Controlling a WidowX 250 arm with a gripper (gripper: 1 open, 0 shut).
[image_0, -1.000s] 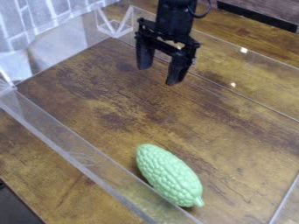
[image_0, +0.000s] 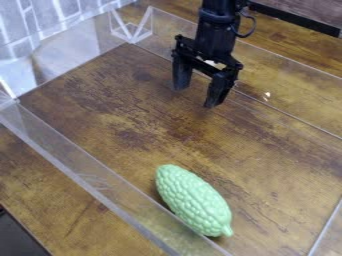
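My black gripper (image_0: 197, 82) hangs at the top centre of the camera view, over the back part of the wooden floor inside a clear-walled bin. Its two fingers are spread apart, and I see nothing held between them. A pale green bumpy bitter melon (image_0: 193, 200) lies at the bottom centre, near the front clear wall, well away from the gripper.
Clear plastic walls (image_0: 70, 156) border the work area. A small pale speck (image_0: 266, 96) is right of the gripper. The wooden floor (image_0: 120, 120) is otherwise bare. A white cloth is at the top left, outside the bin.
The gripper has moved somewhat to the right and down in the view over the last second. The green melon has not moved.
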